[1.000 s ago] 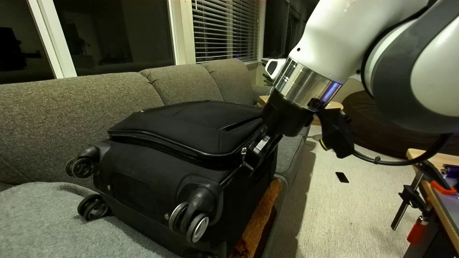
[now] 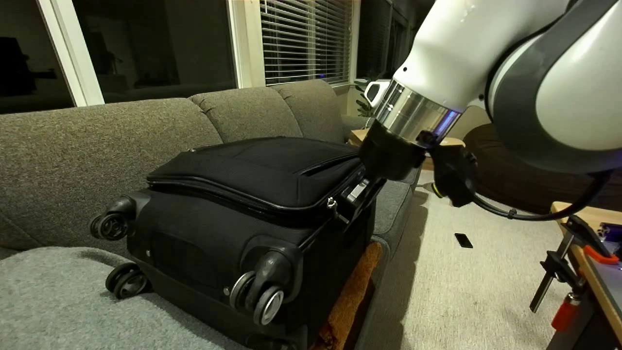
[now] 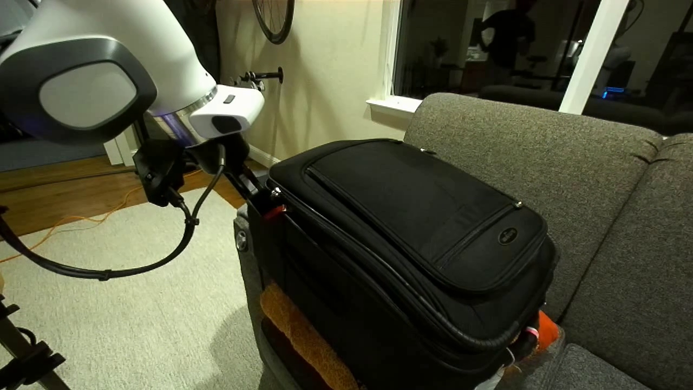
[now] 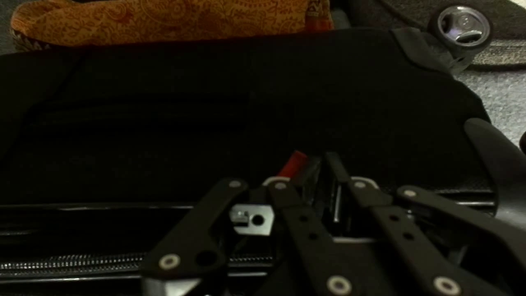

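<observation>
A black soft-sided suitcase (image 2: 245, 175) lies on its back on the couch, its wheels facing exterior view 1. My gripper (image 2: 344, 220) reaches down to the zipper edge on its floor-facing side, near the wheeled end. In the wrist view the fingers (image 4: 297, 209) are close together, with a narrow dark, shiny piece between them that looks like a zipper pull. Metal zipper hardware (image 2: 331, 202) shows right beside the fingertips. A red tip (image 4: 294, 163) sticks out by the fingers. The zipper teeth (image 4: 74, 261) run along the seam; the exact hold is partly hidden.
The couch back (image 2: 105, 131) rises behind the suitcase. An orange patterned cloth (image 4: 172, 22) lies beneath its side. Open carpet (image 2: 443, 280) lies beside the couch, with a black phone-like object (image 2: 463, 240) on it. A clamp (image 2: 560, 262) hangs from a table edge.
My gripper has shifted slightly up and to the right along the seam in exterior view 1, the zipper hardware moving a little with it. The suitcase stays in place.
</observation>
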